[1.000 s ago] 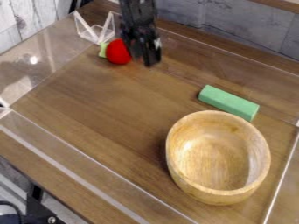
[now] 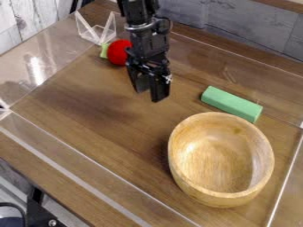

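The black gripper [image 2: 151, 83] hangs over the middle of the table, to the right of a red round object [image 2: 117, 53] with some green behind it. Its fingers look apart, though they are dark and small. A large wooden bowl [image 2: 221, 160] sits at the lower right, and a green block [image 2: 231, 104] lies above it.
A clear plastic stand sits at the back left. The wooden table [image 2: 95, 115] is otherwise clear in its left and middle parts. A grey wall [image 2: 249, 44] runs along the back.
The gripper has come forward and down from the back of the table. The bowl, green block and red object look unmoved.
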